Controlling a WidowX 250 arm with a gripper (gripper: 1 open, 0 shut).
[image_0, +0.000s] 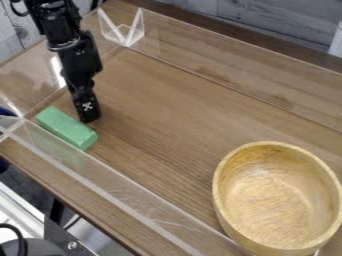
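Note:
My black arm reaches down from the upper left, and its gripper (83, 106) hangs low just behind a green block (67, 127). The block lies near the left edge of the wooden table (167, 115). Whether the fingers are open or shut is too small and dark to tell.
A large beige round bowl (274, 195) sits at the lower right. Clear plastic walls run along the left and front of the table. The middle and right rear of the table are clear.

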